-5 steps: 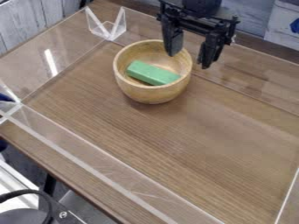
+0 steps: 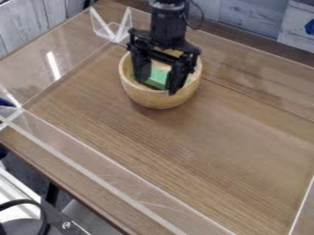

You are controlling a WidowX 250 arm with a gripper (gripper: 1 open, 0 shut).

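Note:
My black gripper (image 2: pixel 163 59) is over a tan wooden bowl (image 2: pixel 179 95) near the top middle of the camera view, its fingers open and reaching down into the bowl. A green object (image 2: pixel 154 77) lies in the bowl, partly hidden by the gripper. I cannot tell whether the fingers touch it.
A clear plastic item (image 2: pixel 108 26) stands at the back left. A white panel (image 2: pixel 296 27) is at the back right edge. The wooden table (image 2: pixel 185 165) is bare in front and to the right. A black cable (image 2: pixel 37 211) is at the lower left.
The gripper has moved left from behind the bowl's right side and down over the green object, which it now partly covers.

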